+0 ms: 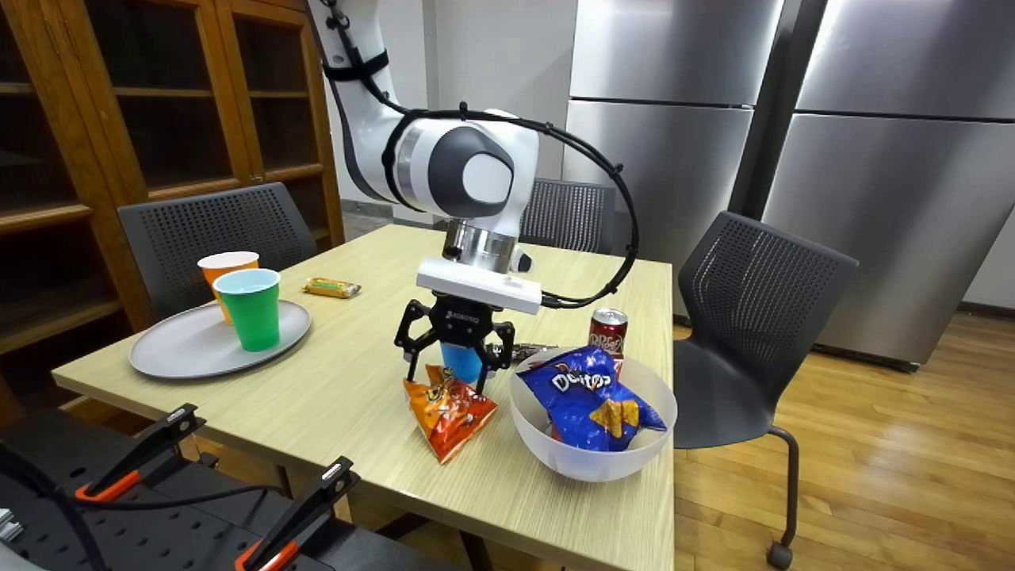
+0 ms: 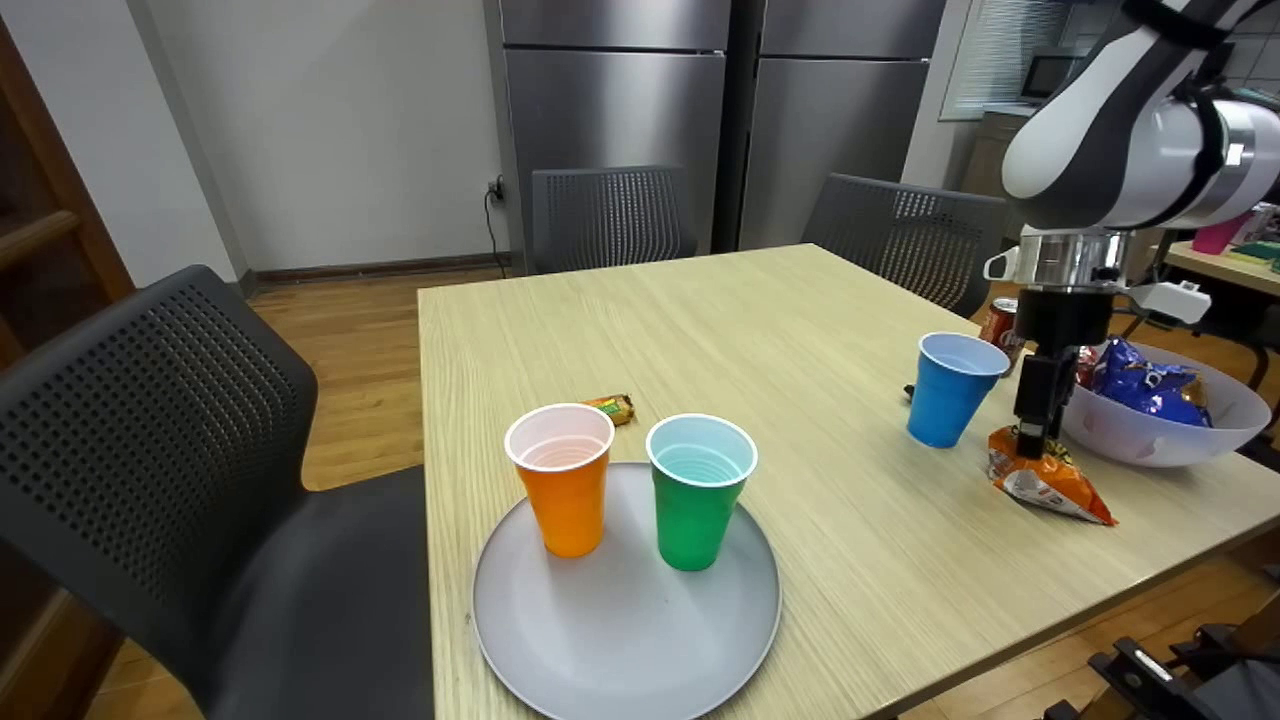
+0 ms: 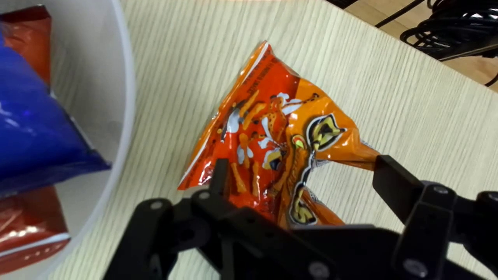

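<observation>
An orange and red snack bag (image 1: pixel 449 419) lies crumpled on the table beside the bowl. My gripper (image 1: pixel 445 382) is open and low over its far end, one finger on each side. In the wrist view the bag (image 3: pixel 280 135) spreads between and beyond the fingers; its right corner reaches one fingertip, and whether they touch I cannot tell. The translucent white bowl (image 1: pixel 590 466) holds a blue Doritos bag (image 1: pixel 595 400) and something red under it. A blue cup (image 2: pixel 954 390) stands upright close by, partly hidden behind the gripper in the first exterior view.
A soda can (image 1: pixel 608 331) and a dark wrapper (image 1: pixel 533 352) sit behind the bowl. At the table's other end a grey plate (image 2: pixel 624 654) carries an orange cup (image 2: pixel 564 492) and a green cup (image 2: pixel 693 504). A yellow-wrapped bar (image 1: pixel 331 287) lies near it. The table's middle is clear.
</observation>
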